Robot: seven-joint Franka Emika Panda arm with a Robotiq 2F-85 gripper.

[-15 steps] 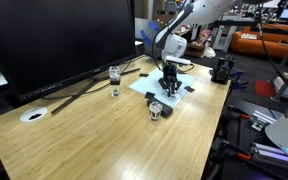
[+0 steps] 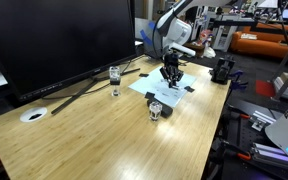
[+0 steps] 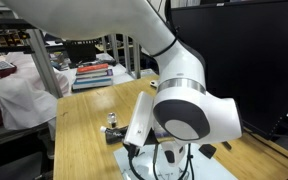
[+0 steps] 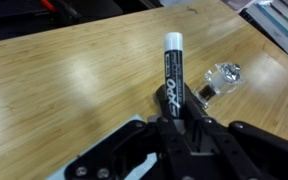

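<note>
A black Expo marker [image 4: 172, 75] with a white top stands upright in the wrist view. My gripper is shut on its lower part. In exterior view 1 the gripper [image 2: 171, 80] hangs over a pale sheet [image 2: 192, 88] on the table; the marker is too small to make out there. Exterior view 2 has the white arm covering most of the gripper and the sheet.
A dark eraser-like block [image 2: 162, 102] lies at the sheet's near edge. Close by stands a clear-and-silver bottle [image 2: 155, 112], and a second one [image 2: 115, 80] is nearer the black screen [image 2: 64, 45]. The left part of the wooden table [image 2: 74, 135] is mostly bare.
My gripper has risen and come slightly toward the right from its low place over the sheet. The block and bottles have stayed where they were.
</note>
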